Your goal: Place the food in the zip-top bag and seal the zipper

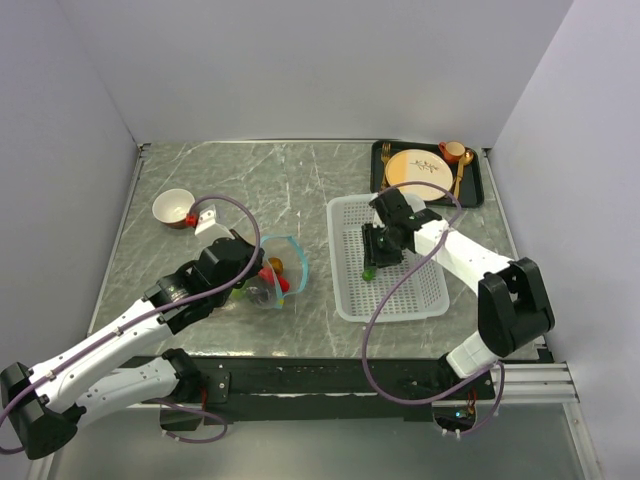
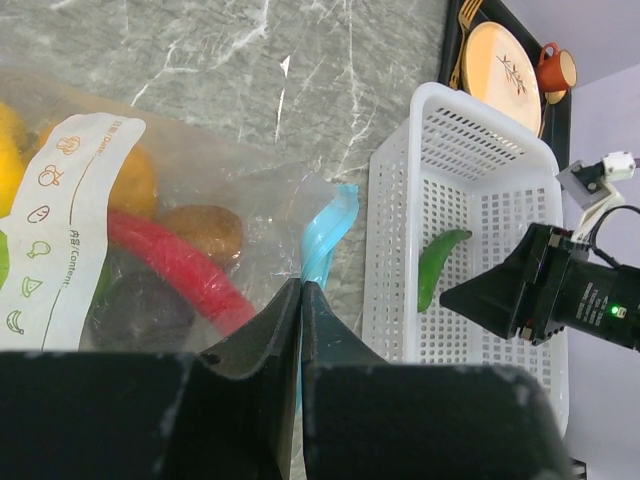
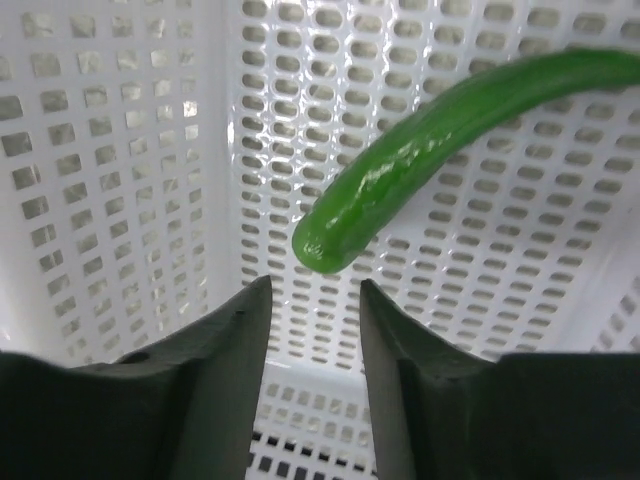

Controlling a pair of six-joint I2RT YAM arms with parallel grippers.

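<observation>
The zip top bag (image 2: 270, 170) lies with its blue-edged mouth spread toward the basket. Inside show a red item (image 2: 190, 265), a brown one (image 2: 203, 232) and yellow pieces. My left gripper has its fingertips together on the bag's blue edge. A green pepper (image 3: 400, 150) rests on the floor of the white basket (image 1: 337, 270). Over it, inside the basket, is my right gripper, its fingers apart with nothing between them; the pepper's blunt end lies just beyond the tips.
A black tray (image 1: 475, 195) with a plate (image 1: 420, 172), cutlery and an orange cup (image 1: 453, 151) stands behind the basket. A white bowl (image 1: 173, 206) sits at the far left. Bare grey table separates bag and basket.
</observation>
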